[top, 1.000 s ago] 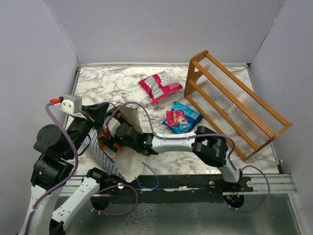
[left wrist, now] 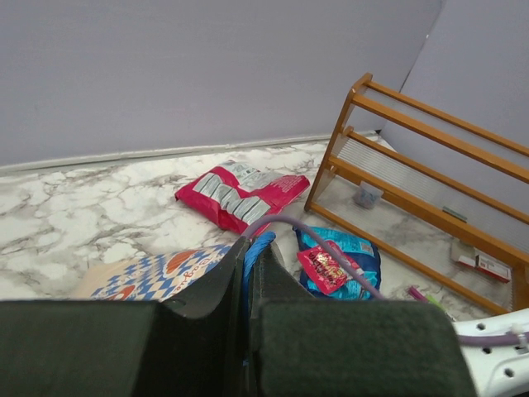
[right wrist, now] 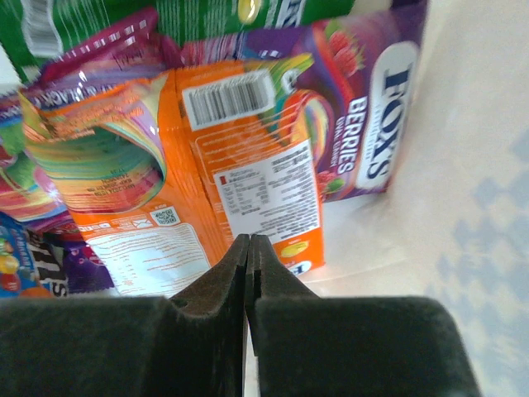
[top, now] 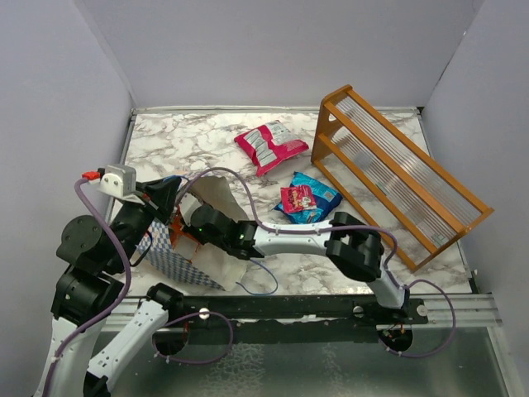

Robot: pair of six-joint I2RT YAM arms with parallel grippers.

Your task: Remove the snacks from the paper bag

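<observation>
The paper bag (top: 186, 269), with a blue-and-white checked side, stands upright at the table's front left. My left gripper is shut on the bag's thin blue handle (left wrist: 258, 245) at the bag's top. Over the bag's mouth my right gripper points inward, shut, nothing between its fingers. Below its tips, in the right wrist view, lie an orange snack packet (right wrist: 173, 186), a purple Fox's berries packet (right wrist: 364, 107) and a green packet (right wrist: 190, 18). On the table are a pink snack bag (top: 271, 145), a blue snack bag (top: 318, 203) and a small red packet (top: 297, 198).
A wooden rack (top: 397, 174) with clear shelves stands along the right side, with small items beneath it. The bag's other blue handle (top: 266, 269) hangs at its front. Bare marble tabletop (top: 186, 136) shows at the back left.
The right arm shifted slightly left at the bag's mouth. The bag's walls and front handle moved with it. My right gripper closed without catching the orange snack packet, which is still in the bag. The left arm and the snacks on the table look still.
</observation>
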